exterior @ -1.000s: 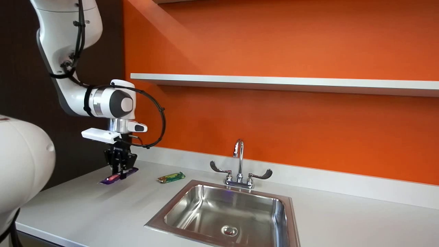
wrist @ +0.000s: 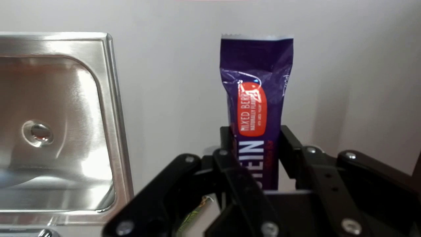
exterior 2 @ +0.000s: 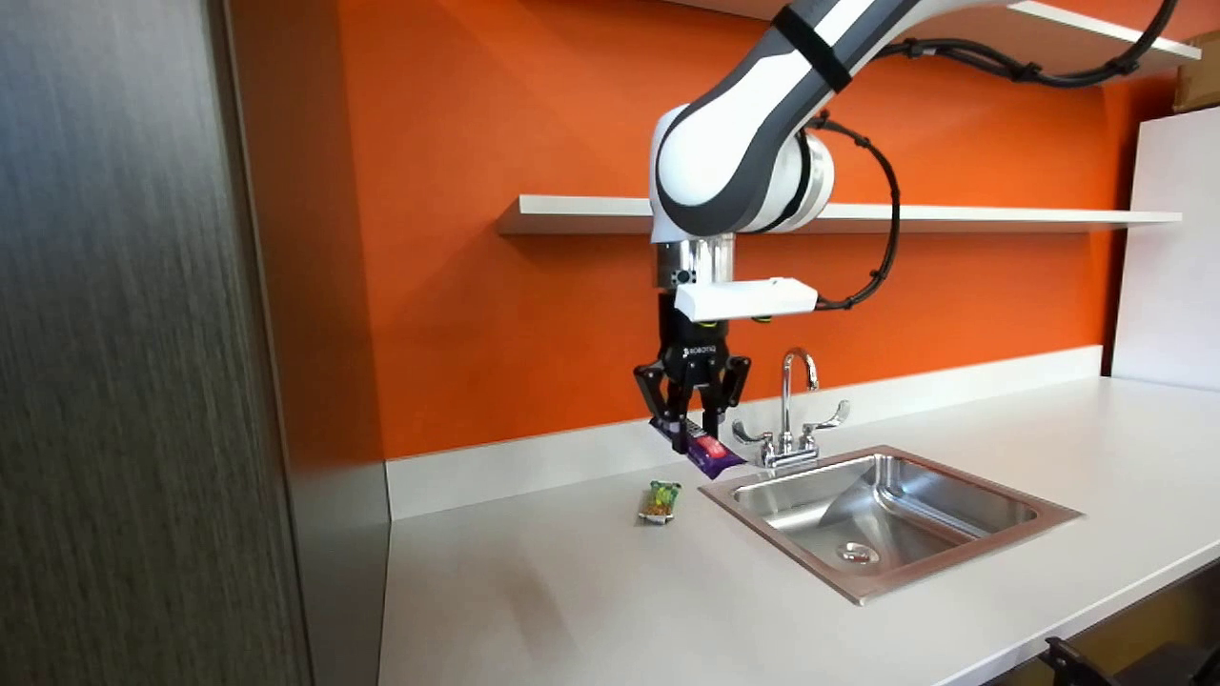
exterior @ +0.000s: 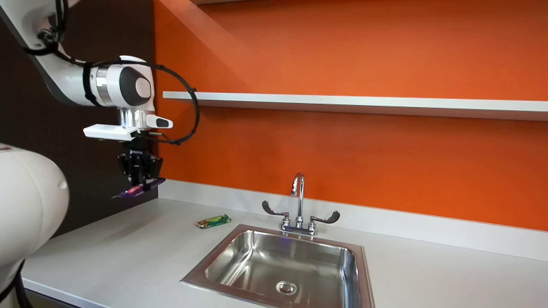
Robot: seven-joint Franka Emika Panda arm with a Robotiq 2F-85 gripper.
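Observation:
My gripper is shut on a purple wrapped bar with a red "mixed berry" label. One finger presses each long side of the wrapper, and its crimped end sticks out past the fingertips. In exterior view 1 the purple bar hangs well above the counter at the left, under the gripper. A green wrapped bar lies flat on the counter left of the sink. Most of that green bar is covered by my gripper's linkage in the wrist view.
A steel sink is set into the counter, with a faucet behind it. Along the orange wall runs a white shelf. A dark panel closes off the left side. Bare counter lies right of the sink.
My gripper has risen from low over the counter and shifted slightly left, carrying the purple bar up with it. The green bar has stayed put.

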